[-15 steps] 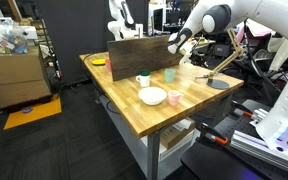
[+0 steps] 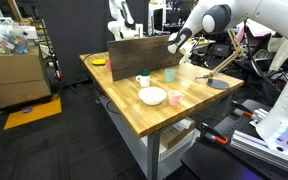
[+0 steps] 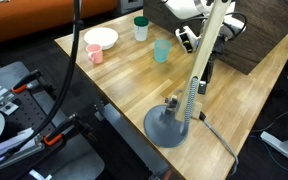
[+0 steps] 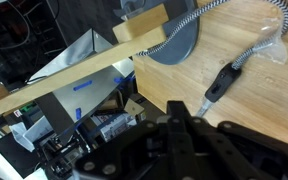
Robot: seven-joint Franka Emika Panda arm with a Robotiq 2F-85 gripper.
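In the wrist view my gripper shows as a dark shape along the bottom, shut, with nothing visible between its fingers. Ahead of it on the wood lies a black cord part point(image 4: 222, 82) with a pale, clear-looking end. A grey braided cable point(image 4: 271, 38) leads from it. The lamp-like stand has a round grey base point(image 3: 167, 126) and a long wooden arm point(image 3: 198, 80); its base point(image 4: 174, 48) also appears in the wrist view. At the table's far end in exterior view 1, the robot arm point(image 2: 194, 35) reaches down; its fingertips are too small to make out there.
A teal cup point(image 3: 162, 50), a white bowl point(image 3: 102, 38) and a pink mug point(image 3: 94, 53) stand on the table, with a green-topped white mug point(image 2: 141, 82). A wooden partition point(image 2: 139, 57) lines the back. Clear plastic point(image 4: 272, 47) lies by the cable.
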